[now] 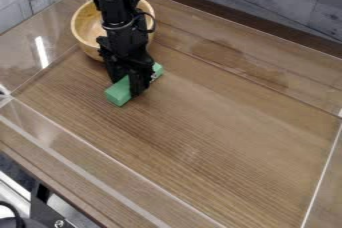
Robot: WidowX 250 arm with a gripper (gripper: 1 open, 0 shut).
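Note:
My black gripper (131, 76) reaches down from the top of the camera view, low over the wooden table (227, 132). Beneath it lies a green object (119, 94), partly hidden by the gripper, with part of it showing at lower left and a pale green bit to the right. The gripper appears shut on the green object, though its fingertips are hard to make out against it.
A light yellow-tan bowl (87, 24) sits at the upper left, behind the arm. The right and front of the tabletop are clear. Grey walls border the table at the top and left.

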